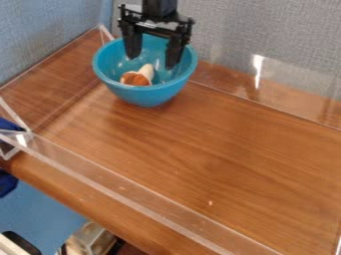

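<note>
A light blue bowl sits at the back left of the wooden table. Inside it lie an orange-brown round object and a pale, whitish piece beside it. My black gripper hangs over the bowl's back part from the top of the view, open, its two fingers spread apart with nothing seen held between them.
The wooden table is clear to the front and right. Clear panels edge it at the left and back. A dark blue object is at the far left edge, and grey walls stand behind.
</note>
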